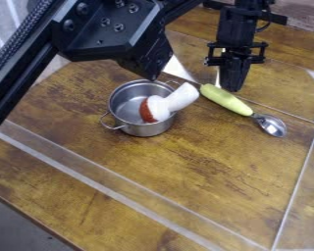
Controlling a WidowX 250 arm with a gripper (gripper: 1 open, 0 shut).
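My black gripper (235,71) hangs at the top right, its fingers pointing down just above the far end of a pale yellow-green object (226,101). Its fingers look close together, with nothing clearly held. A metal spoon head (269,125) lies at the right end of that object. A steel pot (117,116) sits left of centre, holding a white cylindrical object (177,99) with a reddish-brown part at its lower left.
The wooden table (186,186) is clear across the front and right, with pale strips running over it. Its left edge shows at the bottom left. The black arm covers the upper left.
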